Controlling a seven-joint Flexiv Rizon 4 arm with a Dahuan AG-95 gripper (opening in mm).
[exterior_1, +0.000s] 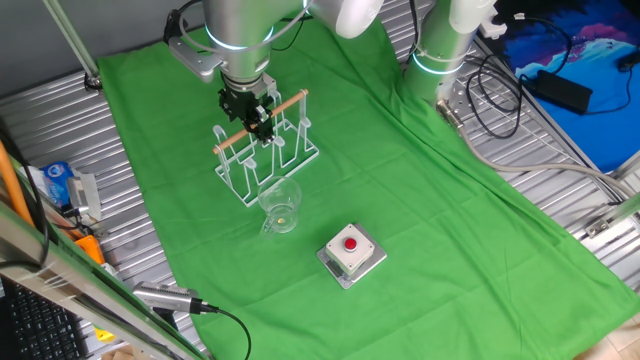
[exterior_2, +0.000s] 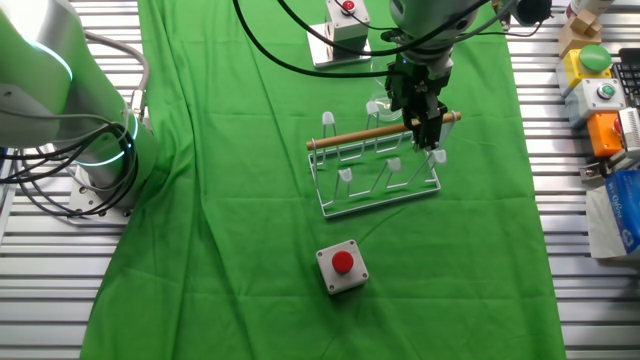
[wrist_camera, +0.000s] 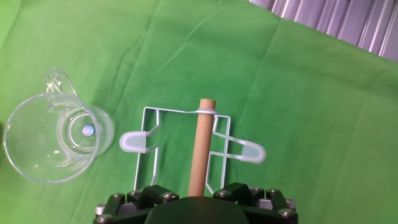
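Observation:
My gripper (exterior_1: 264, 133) points down at the wooden bar of a white wire cup rack (exterior_1: 248, 197), overlapping the bar in both exterior views. In the wrist view the wooden bar (wrist_camera: 204, 143) runs down between the two sides of the gripper and disappears behind its dark body. The fingertips are largely hidden there, so whether they touch the bar or stand apart cannot be told. A clear glass mug (wrist_camera: 53, 140) is beside the rack, apart from the gripper, its handle (wrist_camera: 59, 83) at the top in that view. The rack's hooks with white tips (wrist_camera: 253, 152) carry nothing.
A box with a red button (exterior_1: 350, 246) sits on a metal plate in front of the mug; another red-button box (exterior_2: 342, 267) stands across the rack. Black cables (exterior_2: 330, 74) hang near the arm. Open green cloth (exterior_1: 420, 240) lies to the right.

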